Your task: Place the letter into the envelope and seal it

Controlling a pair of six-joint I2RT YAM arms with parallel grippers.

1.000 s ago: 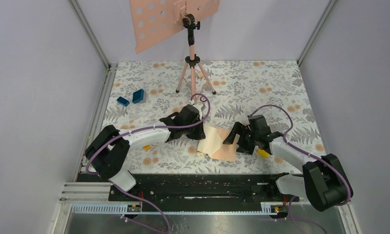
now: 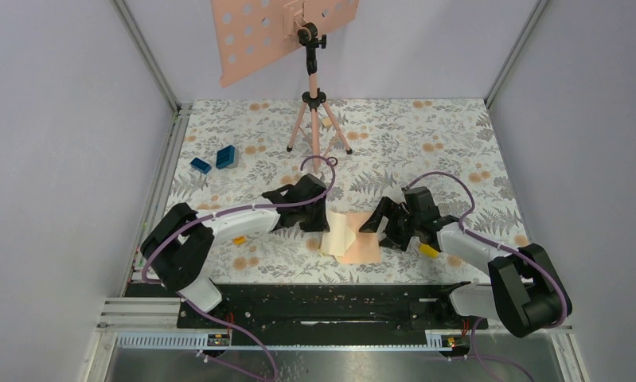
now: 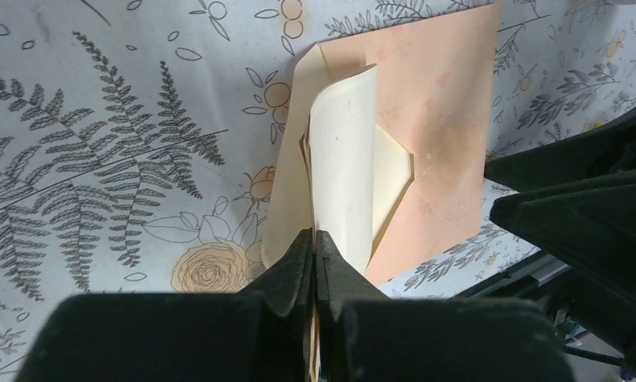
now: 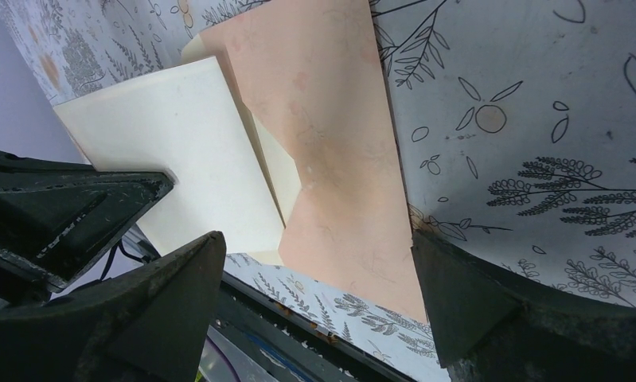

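Note:
The pink envelope [image 2: 365,248] [image 3: 446,111] [image 4: 330,143] lies on the patterned surface, its cream inside showing along the opening. The white folded letter [image 2: 337,231] [image 3: 345,159] [image 4: 187,151] stands partly raised over the envelope's left part. My left gripper is shut on the letter, a thin edge running between its fingertips; in the right wrist view it reaches over the paper from the left. My right gripper is open at the envelope's right part, one finger by its right edge. Whether the letter is inside the envelope is unclear.
A pink tripod stand [image 2: 314,119] stands behind the envelope. Two blue boxes [image 2: 227,157] sit at the back left. A yellow item [image 2: 428,250] lies by the right arm, a smaller one [image 2: 239,240] by the left. The back right is clear.
My left gripper has moved slightly toward the front with the paper. My right gripper has shifted a little leftward, and the envelope with it.

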